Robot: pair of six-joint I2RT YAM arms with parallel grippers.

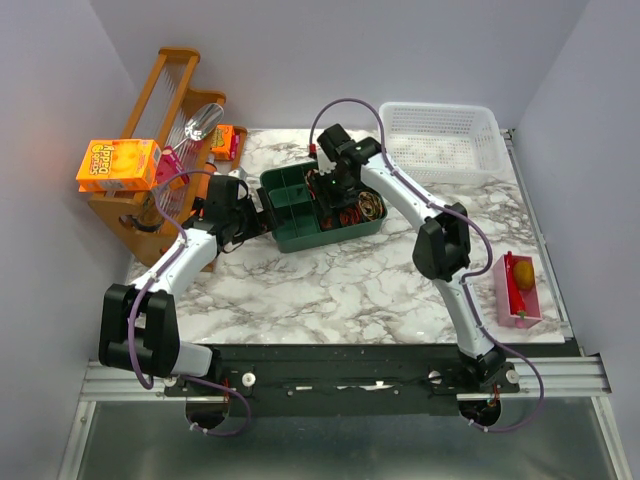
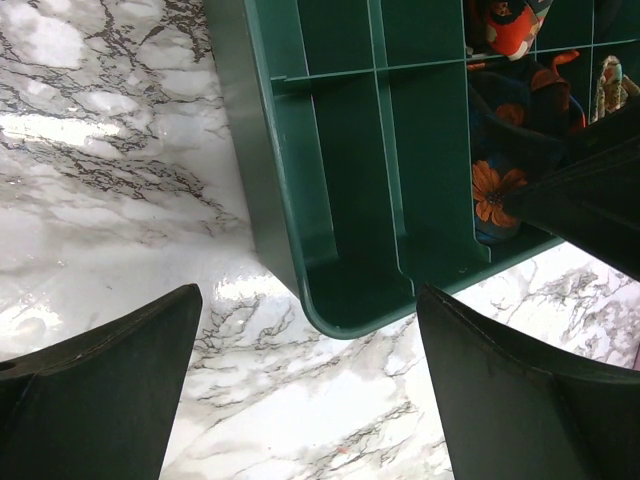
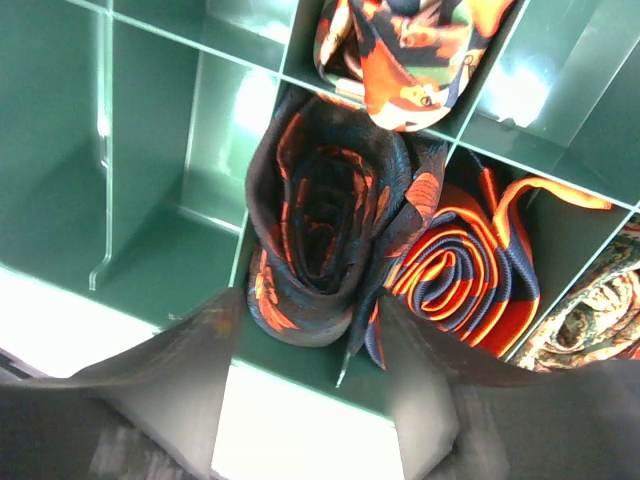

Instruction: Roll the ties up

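Observation:
The green divided box [image 1: 300, 238] holds ties in its compartments. In the right wrist view, a dark tie with orange flowers [image 3: 280, 210] lies loosely coiled beside a rolled orange-striped tie [image 3: 455, 280], a patterned tie [image 3: 420, 50] above and a paisley one [image 3: 590, 310] at right. My right gripper is over the box at the dark tie, fingers apart and blurred, with nothing clearly held. My left gripper is open at the box's left end, beside empty compartments.
A wooden shelf [image 1: 140, 225] with boxes stands left, a white basket [image 1: 440, 160] back right, a pink bin [image 1: 515, 315] at right. The marble table is clear in front of the box.

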